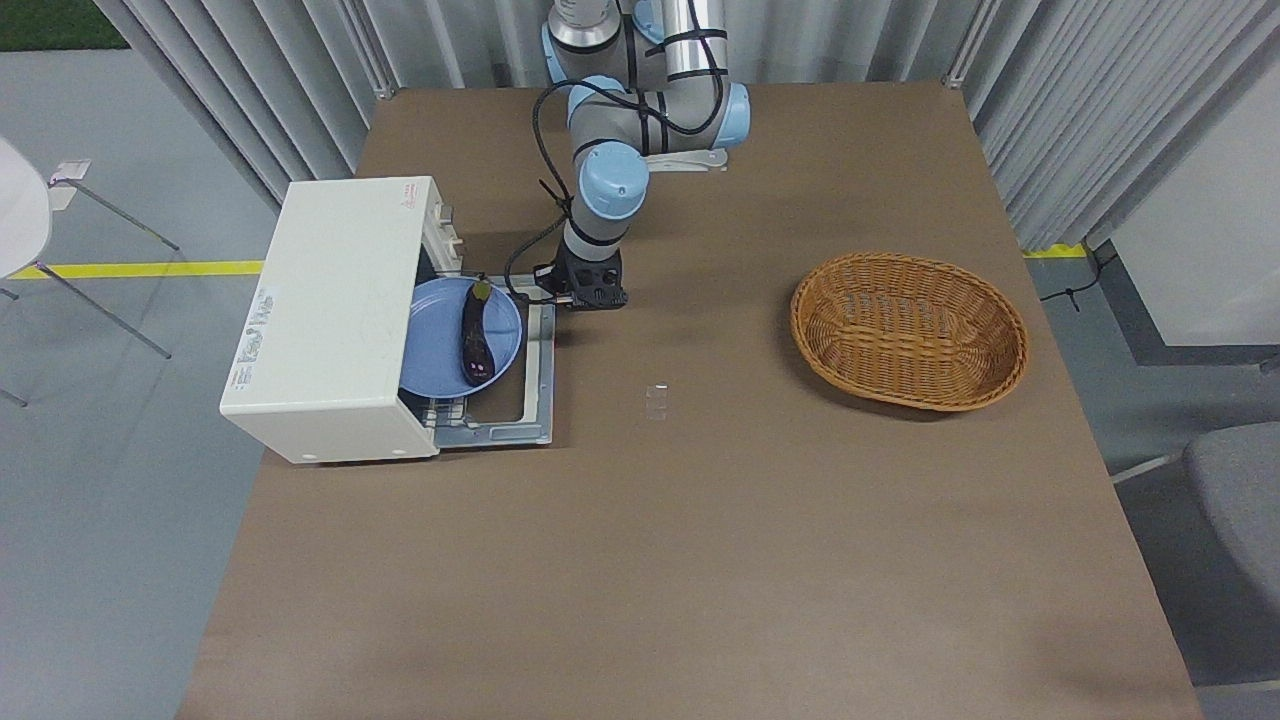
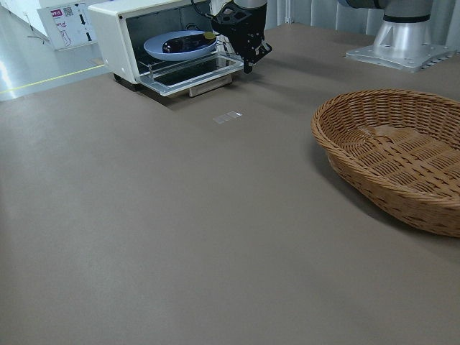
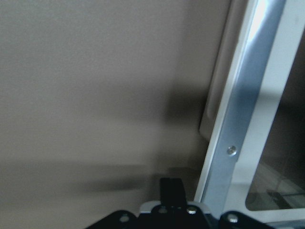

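Observation:
The white toaster oven (image 1: pixel 324 300) stands on the left of the table with its door (image 1: pixel 537 384) lowered flat. Inside, on the pulled-out rack, a blue plate (image 1: pixel 432 348) holds an eggplant (image 1: pixel 476 342). My gripper (image 1: pixel 582 300) points down beside the outer edge of the door, low near the table in the left view. In the wrist view the door's metal edge (image 3: pixel 243 119) runs along the right, next to the black fingertips (image 3: pixel 171 188), which appear together with nothing visible between them.
A wicker basket (image 1: pixel 908 336) sits on the right of the table (image 1: pixel 744 540). The middle and front of the table are clear apart from a small clear patch of tape (image 1: pixel 656 402).

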